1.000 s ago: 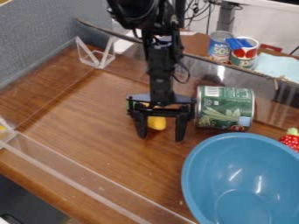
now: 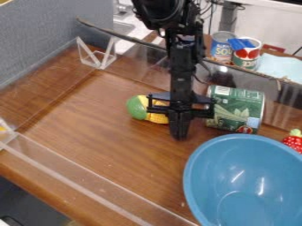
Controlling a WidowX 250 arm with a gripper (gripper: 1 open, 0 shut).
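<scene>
My black gripper (image 2: 179, 128) is low over the wooden tray floor at the centre, its fingers shut as far as shows. Just behind and left of it lies a yellow toy with a green end (image 2: 140, 108), partly hidden by the gripper. To its right a green can (image 2: 239, 109) lies on its side, close to the gripper. A large blue bowl (image 2: 243, 185) fills the lower right.
A red spotted object (image 2: 294, 139) sits at the right edge. Clear plastic walls (image 2: 83, 185) border the wooden surface (image 2: 94, 132). Cans (image 2: 223, 47) stand outside at the back right. The left of the surface is clear.
The gripper has moved to the right and its fingers have come together from a wider spread. The green end of the toy now shows more fully on the left.
</scene>
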